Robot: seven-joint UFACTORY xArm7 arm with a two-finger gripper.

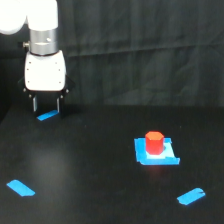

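My gripper is at the upper left, pointing down, with its two dark fingers spread apart. No object shows between them. Just below them in the picture, a small blue piece lies on the black surface; whether the fingers touch it is unclear. Toward the right, a red block rests on a white and blue square.
Another blue strip lies flat at the lower left, and a further one at the lower right. Bare black table fills the middle. Dark cloth hangs behind.
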